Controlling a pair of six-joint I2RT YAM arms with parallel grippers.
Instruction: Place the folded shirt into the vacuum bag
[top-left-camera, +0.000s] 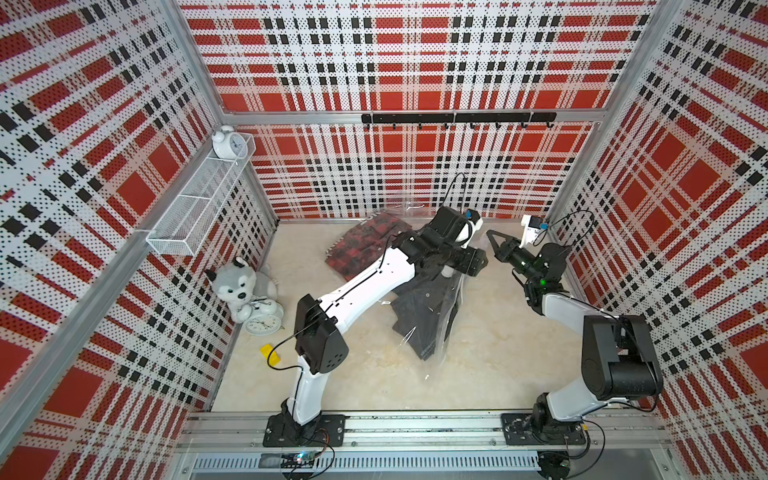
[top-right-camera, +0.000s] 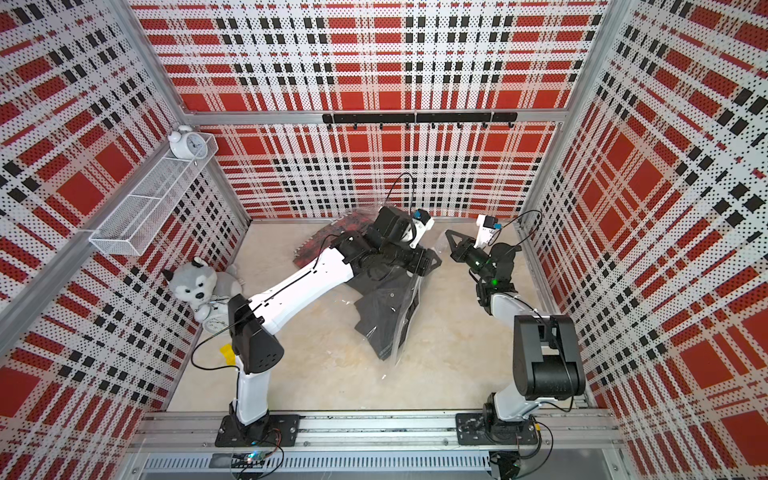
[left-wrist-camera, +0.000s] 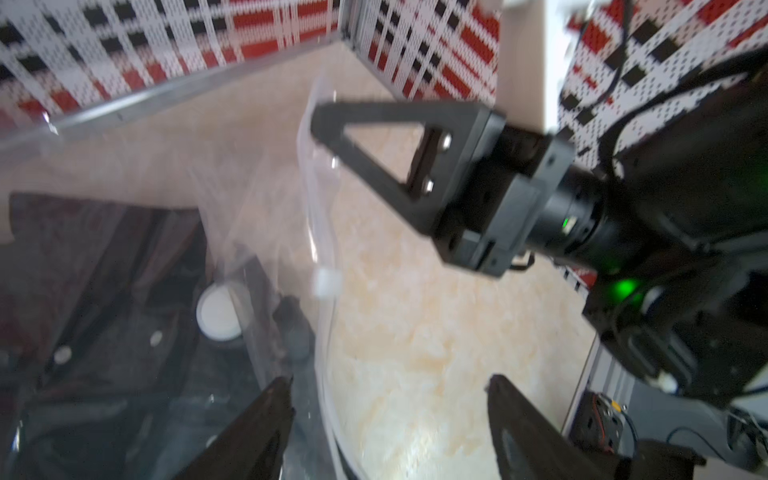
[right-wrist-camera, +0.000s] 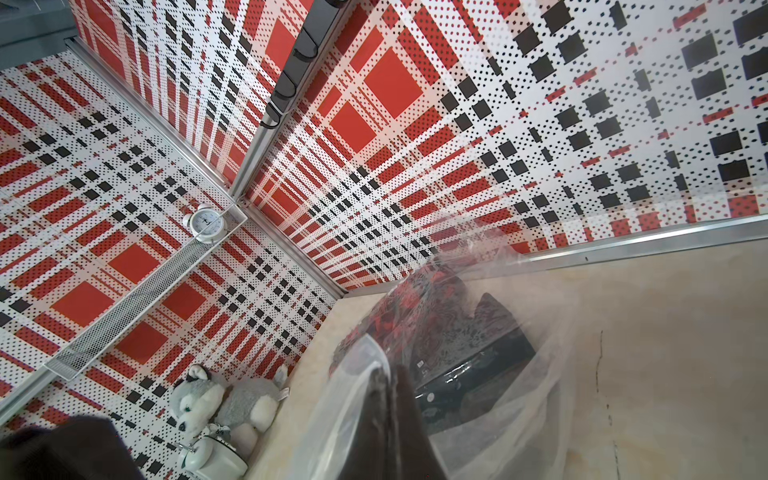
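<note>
The clear vacuum bag (right-wrist-camera: 552, 400) lies mid-table, with its white-edged film (left-wrist-camera: 320, 352) pulled toward the right. Through the film I see red-and-black plaid cloth (top-left-camera: 364, 244) at the back and dark grey cloth (top-left-camera: 420, 312) in front; whether they are one shirt I cannot tell. My right gripper (top-left-camera: 491, 234) is shut on the bag's edge, which meets its fingertips in the left wrist view. Over the bag's right side my left gripper is open, its fingers spread on either side of the film edge. My left arm hides part of the cloth.
A husky plush (top-left-camera: 240, 292) sits at the left with a white clock (top-left-camera: 262, 320) in front of it, near a yellow piece (top-left-camera: 269, 353). A wire shelf (top-left-camera: 192, 204) hangs on the left wall. The front and right table areas are clear.
</note>
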